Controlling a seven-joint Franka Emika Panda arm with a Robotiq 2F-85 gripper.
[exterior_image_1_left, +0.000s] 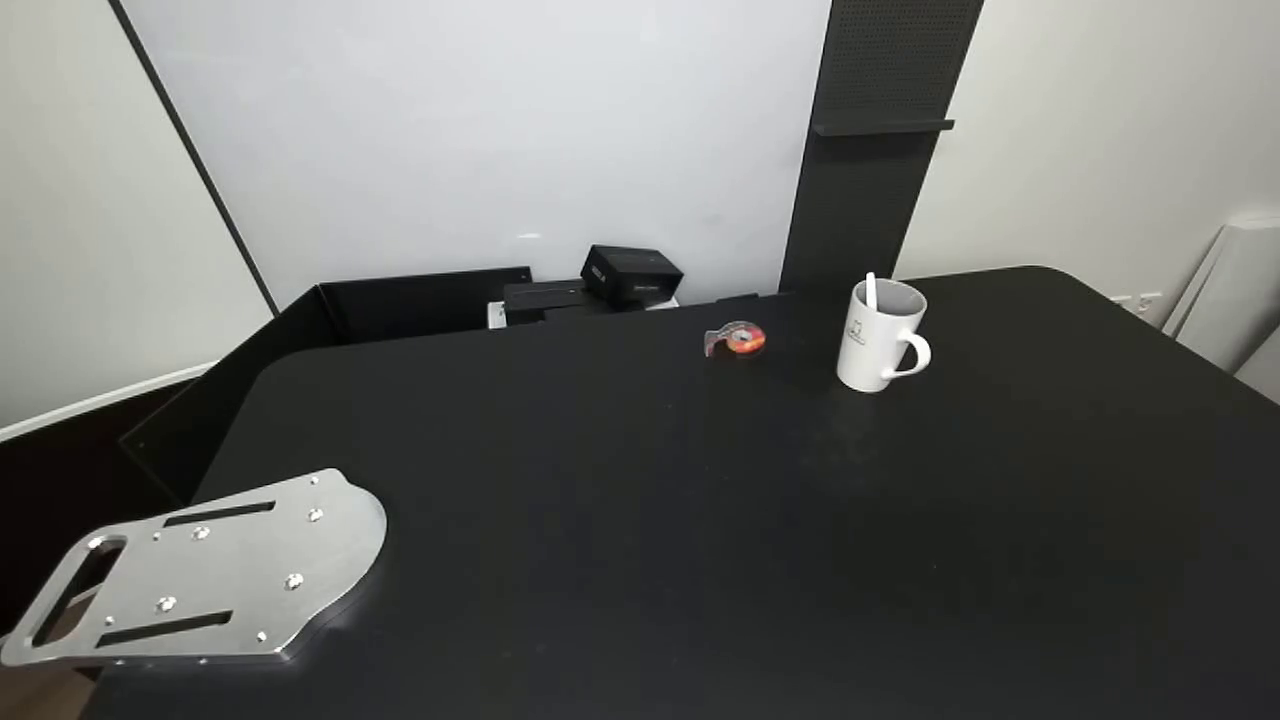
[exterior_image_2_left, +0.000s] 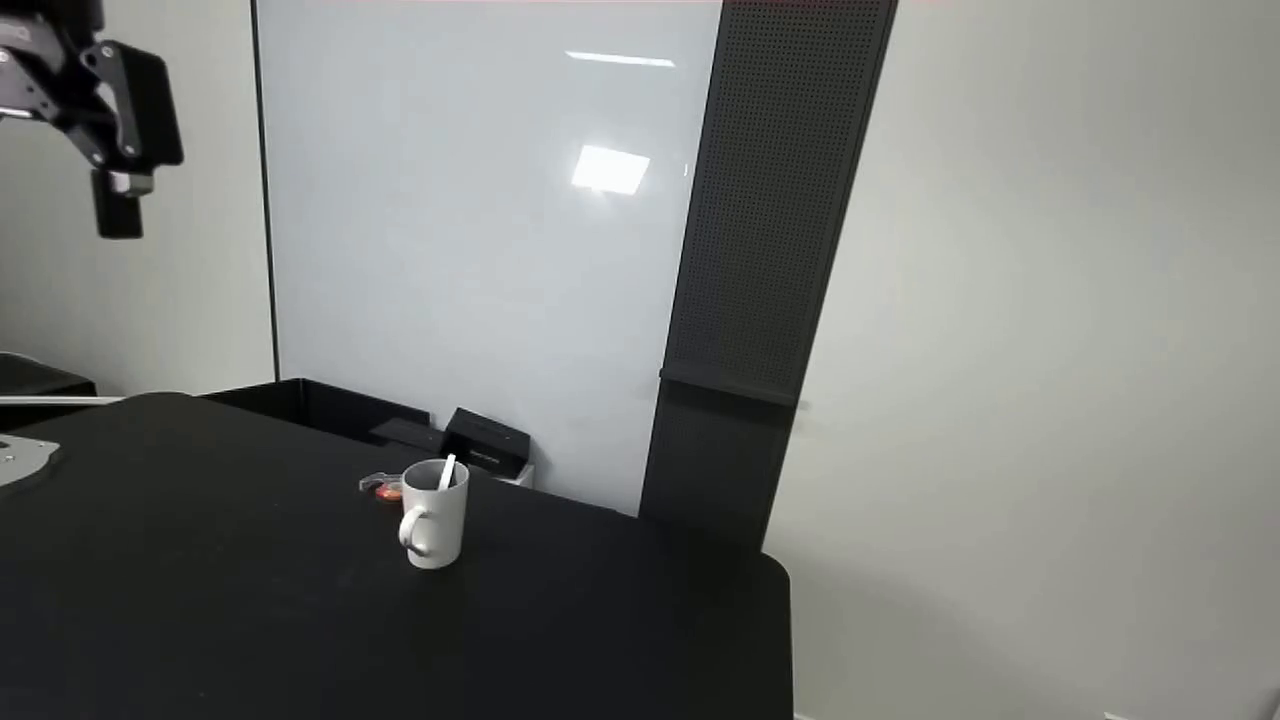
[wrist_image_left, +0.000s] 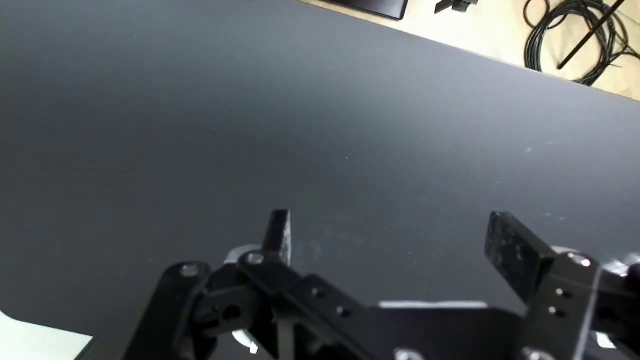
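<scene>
A white mug (exterior_image_1_left: 869, 346) with a small dark print stands upright on the black table, its handle to the right in exterior view 1. Out of its mouth sticks a white stick-like handle (exterior_image_1_left: 871, 292). Left of the mug lies a clear tape dispenser with an orange-red roll (exterior_image_1_left: 745, 341). High up at the left of exterior view 2, well above the table and apart from the mug (exterior_image_2_left: 434, 528), hangs my gripper (exterior_image_2_left: 130, 168). In the wrist view my gripper is open, its fingers wide apart over bare tabletop with nothing between them.
A silver metal plate (exterior_image_1_left: 240, 564) sits at the table's left edge. Behind the far edge are a black tray (exterior_image_1_left: 408, 306) and a black box (exterior_image_1_left: 632, 275). Most of the black tabletop (exterior_image_1_left: 624, 516) is clear. Coiled cables (wrist_image_left: 540, 48) lie beyond the table's edge.
</scene>
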